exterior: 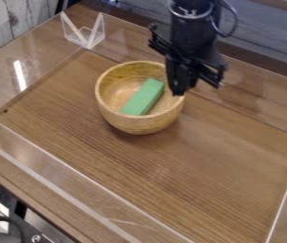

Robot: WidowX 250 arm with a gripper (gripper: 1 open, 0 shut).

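A light wooden bowl [113,93] sits left of centre on the wooden tray floor, a green block [143,98] lying inside it. My black gripper [178,87] hangs over the bowl's right rim, to the right of the block. It looks shut, with nothing visible between its fingers; its tips are dark and partly blend together.
The tray floor [172,190] is clear in front and to the right. Pale walls and edges bound it at left, back and right. A clear plastic piece [86,28] is at the back left, and a black cable lies at the lower left.
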